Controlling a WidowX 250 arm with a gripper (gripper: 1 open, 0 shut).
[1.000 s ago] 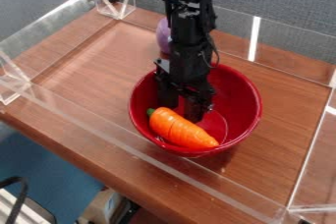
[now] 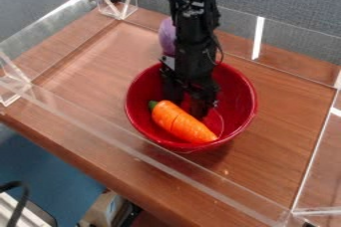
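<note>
A red bowl (image 2: 232,121) stands on the wooden table in the camera view. An orange toy carrot (image 2: 182,123) lies in its front-left part, green top toward the left rim. My black gripper (image 2: 185,88) reaches down from above into the back of the bowl, behind the carrot; its fingers are dark and overlapping, so their state is unclear. A purple object (image 2: 168,34) stands behind the bowl, partly hidden by my arm.
The wooden table (image 2: 80,77) is clear at the left and right of the bowl. Clear plastic walls edge it on several sides. A blue floor lies beyond the front-left edge.
The bowl has shifted slightly to the left, with the carrot in it. My gripper has moved only slightly.
</note>
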